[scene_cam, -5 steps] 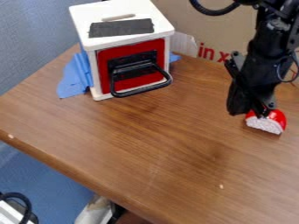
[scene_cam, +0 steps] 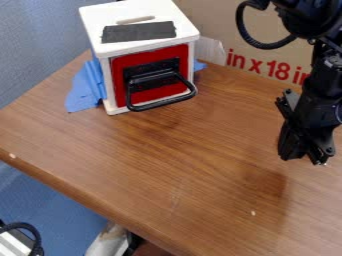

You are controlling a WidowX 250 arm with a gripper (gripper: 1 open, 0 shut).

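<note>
My black gripper (scene_cam: 301,140) hangs low over the right side of the wooden table, with the arm above it along the right edge. Its fingers are dark and I cannot tell whether they are open or shut. No red and white object shows by it; if one is there, it is hidden behind the gripper and arm.
A white toy oven (scene_cam: 140,25) with a red door (scene_cam: 140,62) and black handle stands at the back left, a blue cloth (scene_cam: 84,88) beside it. Cardboard lies behind. The middle and front of the table are clear.
My gripper has moved to the right. The red and white object that lay beneath it earlier is now out of sight.
</note>
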